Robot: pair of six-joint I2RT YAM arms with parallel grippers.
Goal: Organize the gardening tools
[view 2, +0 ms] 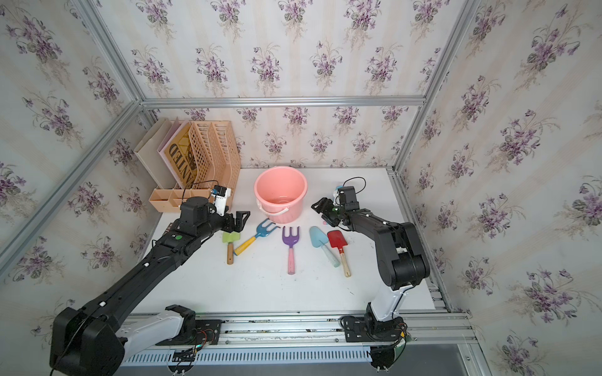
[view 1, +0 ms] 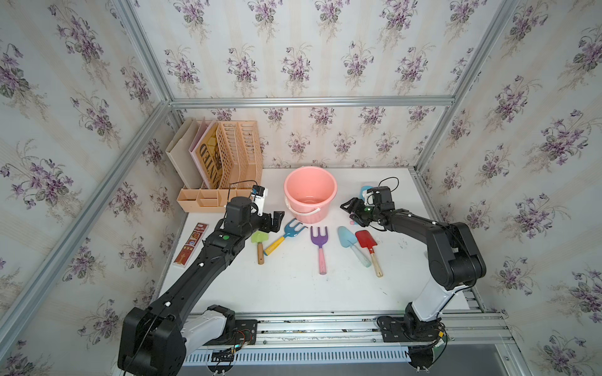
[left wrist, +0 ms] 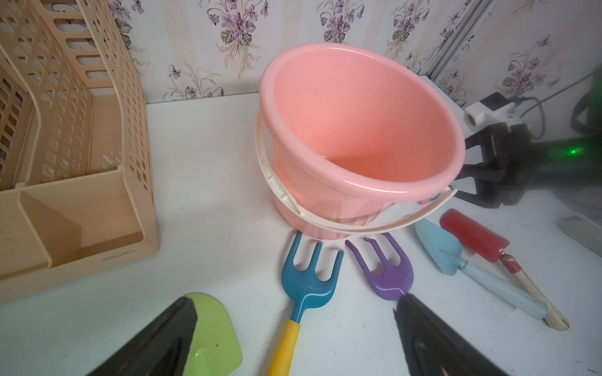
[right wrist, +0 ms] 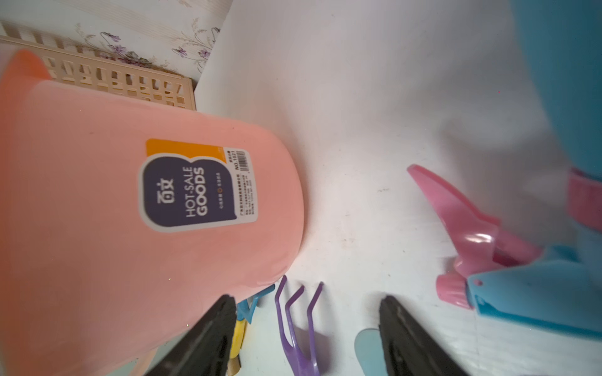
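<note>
A pink bucket (view 1: 310,188) stands at the back centre. In front lie a green shovel (left wrist: 210,332), a blue-yellow fork (left wrist: 307,282), a purple fork (view 1: 318,238), a light-blue trowel (view 1: 346,238) and a red shovel (view 1: 365,239). My left gripper (view 1: 271,221) hangs open above the green shovel, left of the bucket. My right gripper (view 1: 354,210) is open just right of the bucket, beside a blue item (right wrist: 539,294) with pink parts (right wrist: 476,244) lying on the table, partly hidden in the top views.
A beige organizer (view 1: 241,156) with folders fills the back left. A flat red package (view 1: 191,244) lies at the left edge. The front strip of the white table (view 1: 282,291) is clear, as is the space behind the bucket's right side.
</note>
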